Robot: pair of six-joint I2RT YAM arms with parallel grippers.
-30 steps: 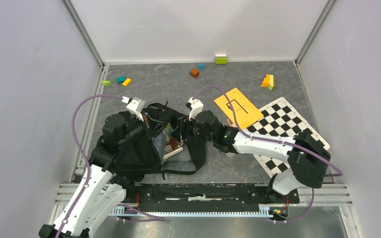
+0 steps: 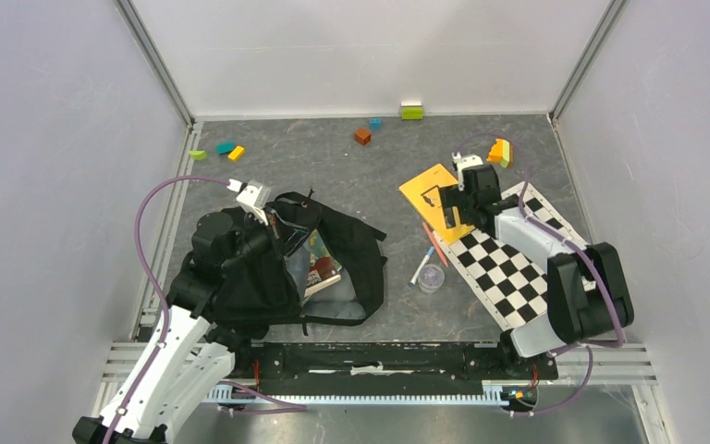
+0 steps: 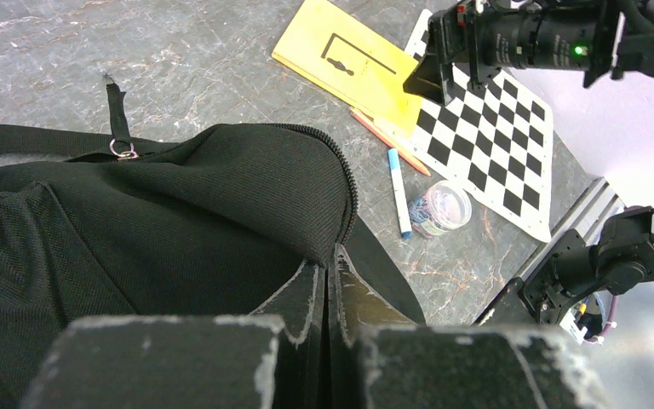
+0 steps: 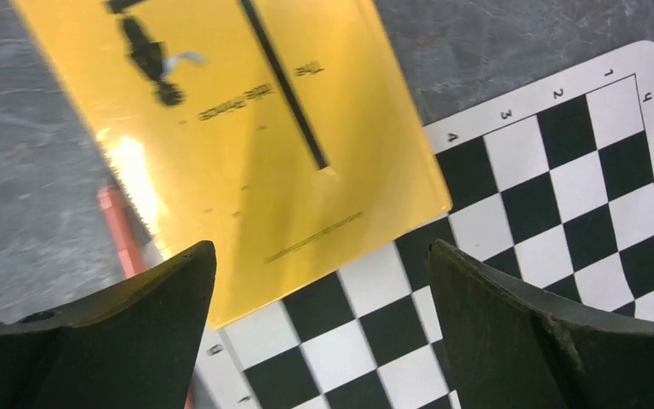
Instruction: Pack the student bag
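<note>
The black bag lies open on the left, a book inside. My left gripper is shut on the fabric at its zipped edge. My right gripper hangs open over the yellow book, which overlaps the checkered mat; nothing is between its fingers. An orange pen, a blue-capped marker and a clear tub of clips lie between bag and mat.
Several coloured blocks, among them a red one and a green one, lie along the back. The middle back of the grey floor has a few blocks on it.
My right arm has moved from over the bag's opening rightwards to over the yellow book. The left arm has not visibly moved.
</note>
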